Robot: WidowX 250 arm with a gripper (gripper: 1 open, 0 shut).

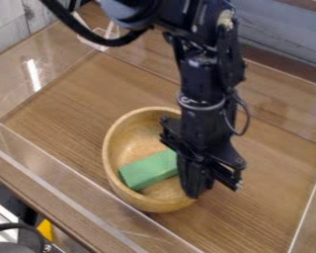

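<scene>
A round yellow-tan bowl (121,136) rests on the wooden surface, with a green block (142,172) lying inside it. My black gripper (204,180) reaches down from the top of the view to the bowl's right part, just right of the block. Its fingertips look close together; whether anything is between them does not show clearly. The arm hides the bowl's back right.
The wooden floor (68,114) is clear to the left and right of the bowl. Transparent walls edge the area at left and back. Cables and a small yellow object (44,227) are at the lower left.
</scene>
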